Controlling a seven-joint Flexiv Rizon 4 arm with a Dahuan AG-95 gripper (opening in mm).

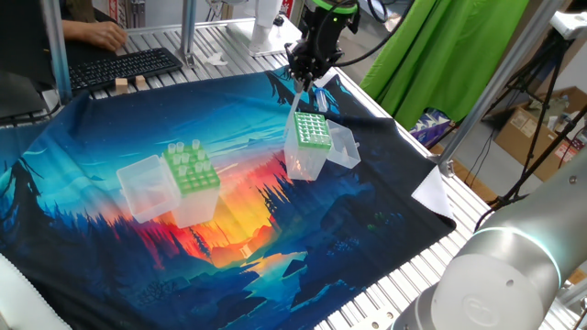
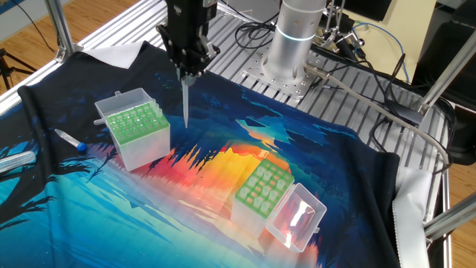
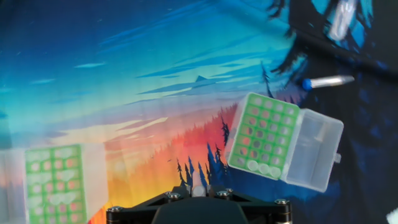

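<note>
A long, pale pipette tip (image 2: 186, 104) hangs nearly upright from my gripper (image 2: 184, 73), which is shut on its upper end. At the bottom of the wrist view, the gripper shows only a whitish bit of that tip between its fingers. One clear box with a green rack (image 1: 313, 131) has its lid folded open to the side; in exterior view 2, the held tip is beside this box (image 2: 141, 145), apart from it. Another open box with a green rack (image 1: 194, 183) has several white tips standing up out of its holes.
A blue-capped clear plastic tube (image 2: 71, 140) lies near the first box, with a clear tube-like item (image 2: 16, 161) farther out. Open lids (image 1: 149, 188) stick out beside the boxes. The patterned cloth (image 1: 248, 247) has free room between and around them.
</note>
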